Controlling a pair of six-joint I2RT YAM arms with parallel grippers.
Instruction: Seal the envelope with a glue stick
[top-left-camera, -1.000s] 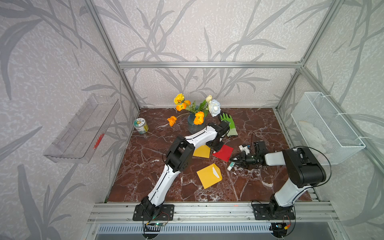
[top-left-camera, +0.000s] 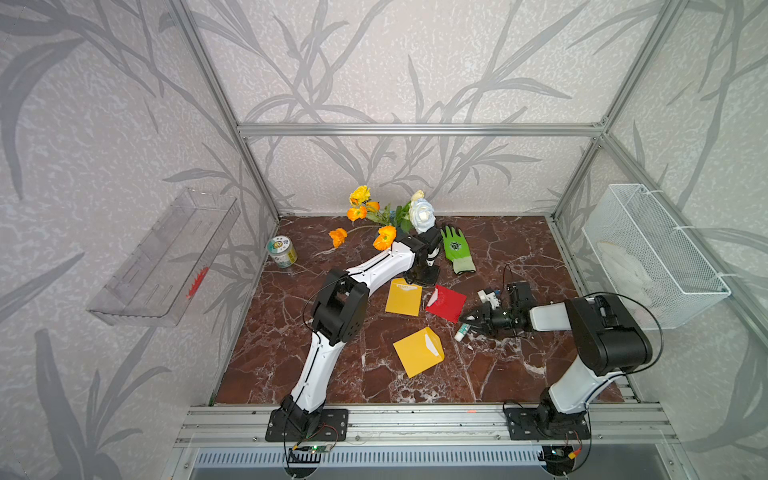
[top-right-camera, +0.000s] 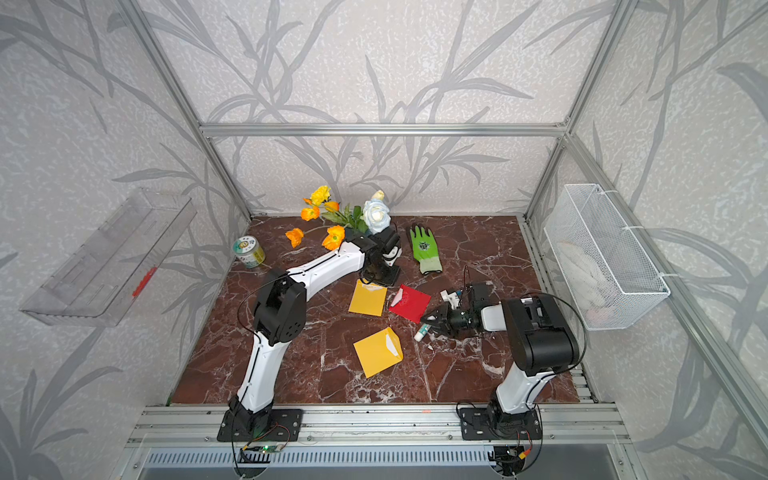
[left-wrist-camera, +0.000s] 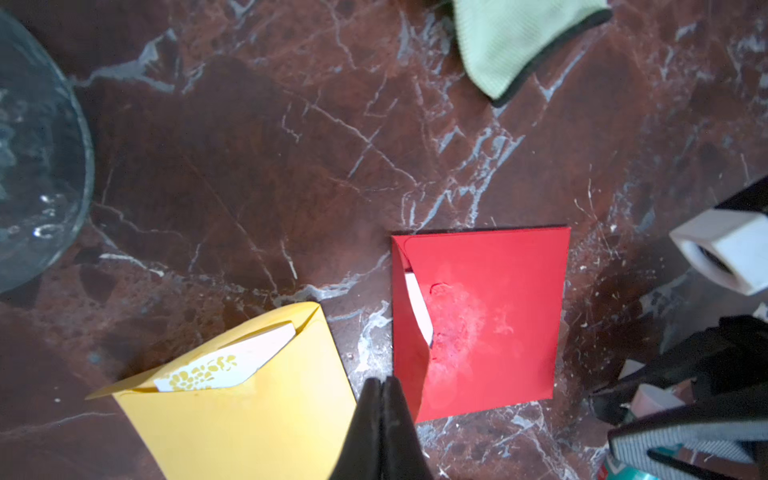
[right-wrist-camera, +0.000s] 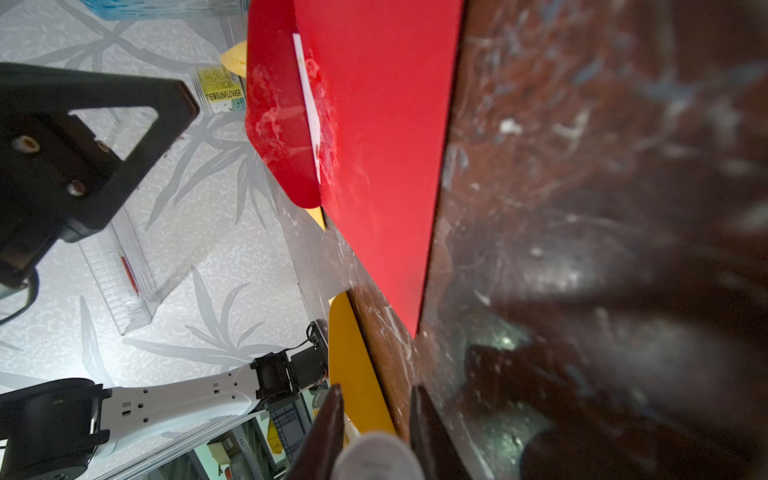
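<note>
A red envelope (left-wrist-camera: 504, 320) lies centre table with its flap slightly lifted, white paper showing and glossy smears on its surface. Yellow envelopes (top-left-camera: 417, 352) (left-wrist-camera: 232, 424) lie in front and to its left. My left gripper hangs above, between red and upper yellow envelopes, shut with nothing between its fingers. My right gripper (top-left-camera: 472, 320), low right of the red envelope, is shut on the white-and-green glue stick (top-left-camera: 461, 333). In the right wrist view its blurred white end shows between the fingers.
A vase of flowers (top-right-camera: 356, 216) stands behind my left arm, a green glove (top-right-camera: 424, 248) lies at back, a tin (top-left-camera: 281, 252) at far left. Wire basket (top-right-camera: 604, 256) and clear tray (top-right-camera: 104, 256) are on the side walls.
My left arm has moved back and leftward from over the red envelope, and the flowers near it have shifted. My right arm stays still.
</note>
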